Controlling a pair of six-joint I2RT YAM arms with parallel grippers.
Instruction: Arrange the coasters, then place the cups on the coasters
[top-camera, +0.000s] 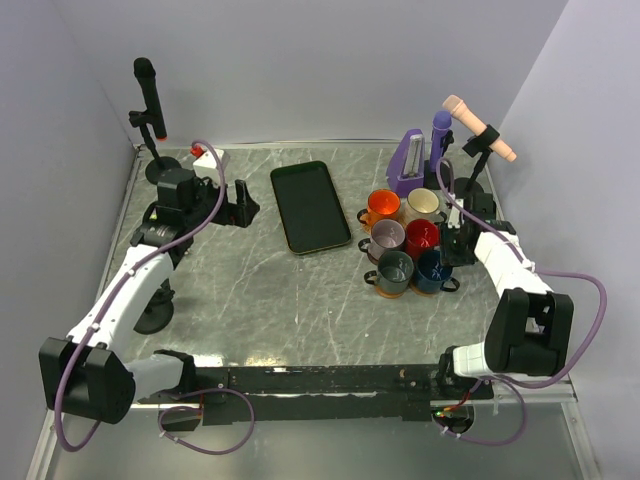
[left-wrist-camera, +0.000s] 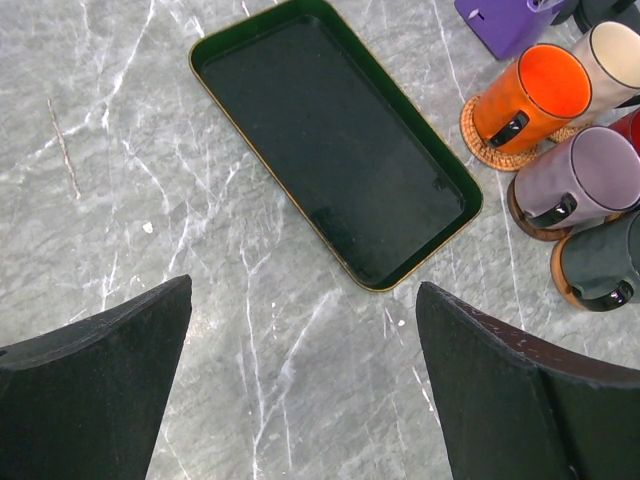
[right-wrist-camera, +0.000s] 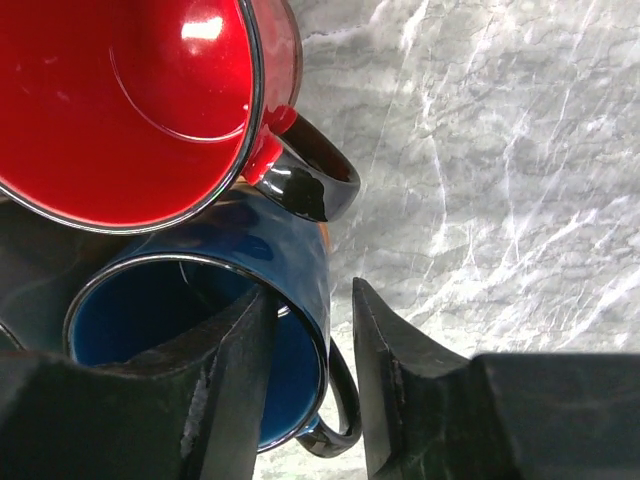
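Note:
The dark blue cup (top-camera: 431, 271) stands upright at the front right of a tight cluster of cups, its handle pointing right. An orange-brown coaster edge (top-camera: 421, 291) shows under it. My right gripper is part open at the right side of this blue cup. In the right wrist view, one finger (right-wrist-camera: 245, 350) lies over the cup's mouth and the other (right-wrist-camera: 372, 350) is outside the wall, by the handle. A gap shows between them; whether they touch the cup I cannot tell. My left gripper is open and empty, left of the black tray (top-camera: 310, 207).
Red (top-camera: 422, 236), grey (top-camera: 391, 272), mauve (top-camera: 385, 240), orange (top-camera: 382, 206) and cream (top-camera: 423, 205) cups crowd round the blue one. Behind them stands a purple holder (top-camera: 405, 165). The table's front middle is bare.

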